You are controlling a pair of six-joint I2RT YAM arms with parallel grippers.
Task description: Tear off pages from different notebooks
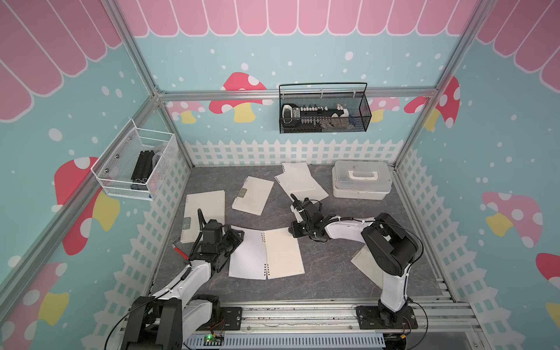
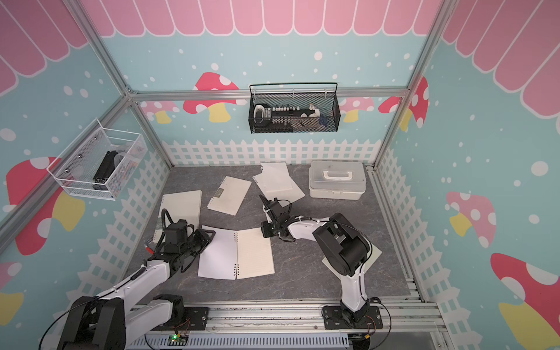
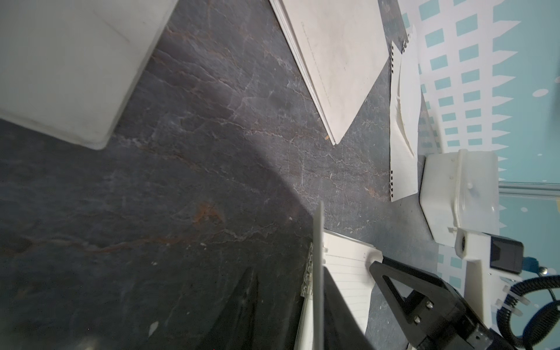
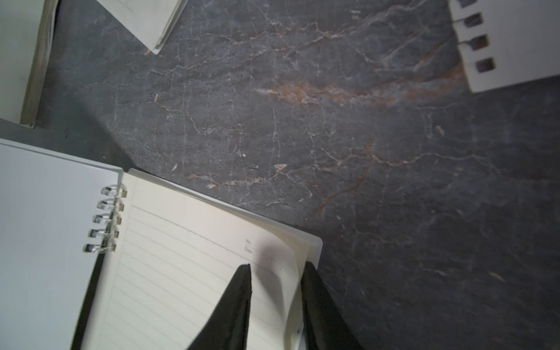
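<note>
An open spiral notebook (image 1: 281,253) lies front centre, white left side, lined cream right side. My left gripper (image 1: 235,236) is at its left side, shut on the white cover (image 3: 318,239), which stands edge-on in the left wrist view. My right gripper is part open at the upper right corner of the lined page (image 4: 186,262), whose edge curls up near one fingertip. Closed notebooks (image 1: 203,204) (image 1: 252,194) lie at the back left. Torn loose sheets (image 1: 300,180) with ragged spiral holes lie at the back centre.
A clear plastic case (image 1: 361,183) stands at the back right. Another pad (image 2: 367,253) lies under the right arm. A red-handled item (image 1: 180,250) is by the left arm. Wire baskets (image 2: 294,116) hang on the walls. Bare table shows right of the open notebook.
</note>
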